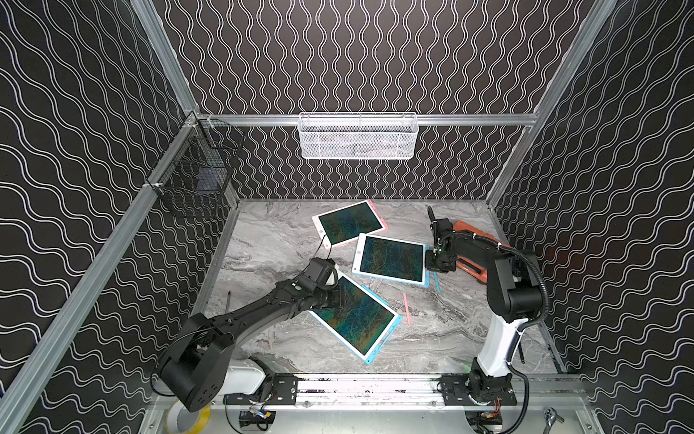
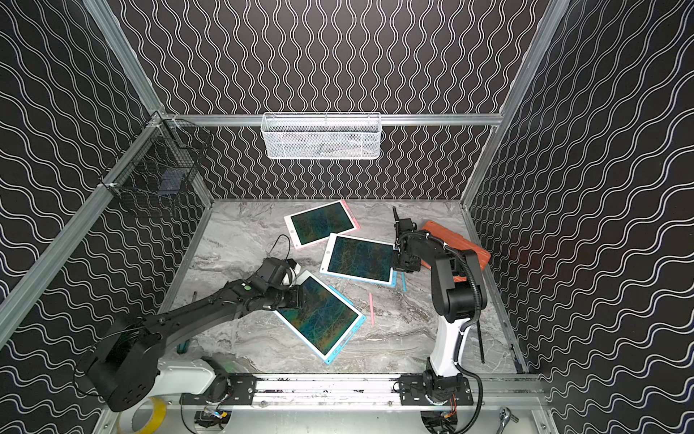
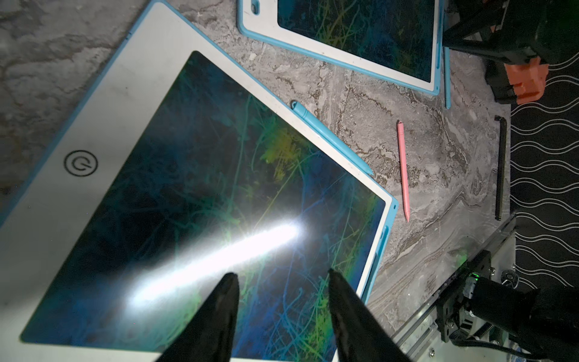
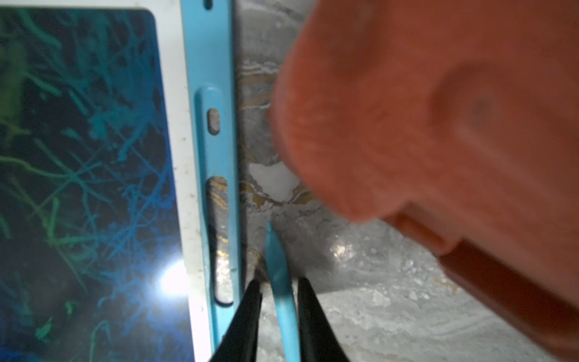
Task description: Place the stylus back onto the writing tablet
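In the right wrist view, a blue stylus (image 4: 282, 295) lies on the marble table just right of the middle tablet (image 4: 173, 138), beside its slotted blue edge. My right gripper is open, one finger on each side of that stylus, with a gap showing. Over the near tablet (image 1: 368, 311) hangs my left gripper, open and with only the screen behind its fingers. A second blue stylus (image 3: 331, 138) rests along that tablet's long side. On bare table between the two tablets and the front rail lies a pink stylus (image 3: 403, 172).
An orange case (image 4: 446, 138) sits close to the right gripper. Farther back is a pink-edged tablet (image 1: 350, 222). A white mesh basket (image 1: 358, 137) hangs on the back wall, and a black wire basket (image 1: 198, 173) on the left. A thin black rod lies on the table at front right.
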